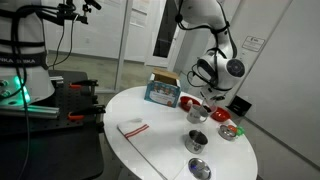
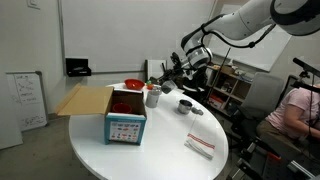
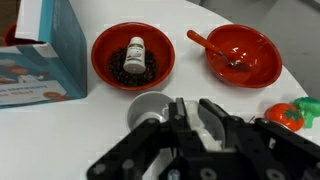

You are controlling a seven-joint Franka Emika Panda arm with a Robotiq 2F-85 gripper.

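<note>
A white mug is near my gripper, near the middle of the white table. From the wrist view, its round rim shows just beyond the dark fingers, which hide much of the mug. My gripper is shut on a clear cup beside the mug; the exact contact is hidden. In exterior view 2 the mug stands upright on the table, apart from the gripper. Whether the clear cup touches the table is unclear.
A red bowl of dark beans with a small bottle stands beyond the mug. Another red bowl holds a red spoon. A blue box stands left; a metal pot, lid and towel lie nearer the front.
</note>
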